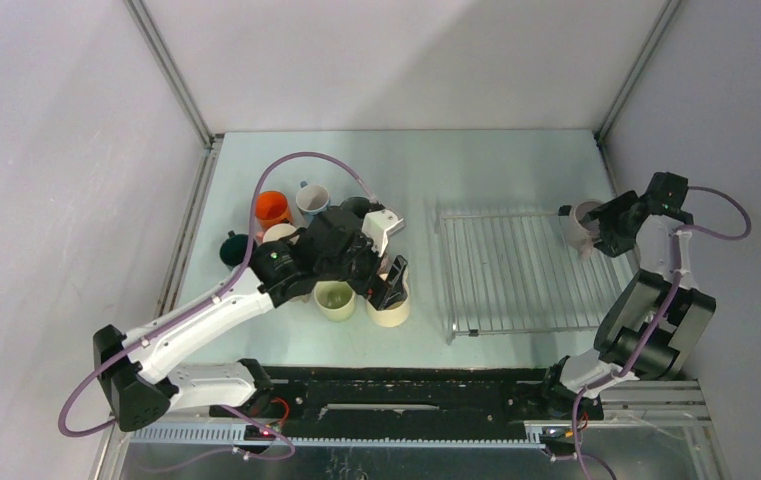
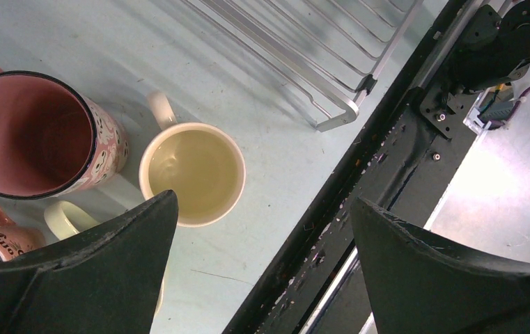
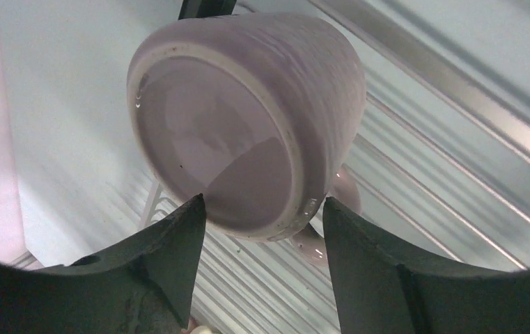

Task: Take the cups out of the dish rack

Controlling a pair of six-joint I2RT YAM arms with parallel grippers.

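A pale pinkish cup (image 1: 578, 222) stands upside down at the right end of the wire dish rack (image 1: 516, 330). Its base (image 3: 213, 132) faces the camera in the right wrist view, and its handle (image 3: 342, 191) shows partly behind a fingertip. My right gripper is partly open at the base's lower edge; whether the pads touch the cup is unclear. Over the cups at the left, my left gripper stands wide open and empty. Below it are a cream cup (image 2: 192, 174) and a pink patterned mug (image 2: 105, 142), both upright.
Orange (image 1: 273, 207), white-blue (image 1: 313, 198), dark green (image 1: 234, 249) and light green (image 1: 335, 300) cups crowd the left of the table, partly under the left arm. The right wall (image 1: 736, 130) is close beside the right arm. Bare table lies behind the rack.
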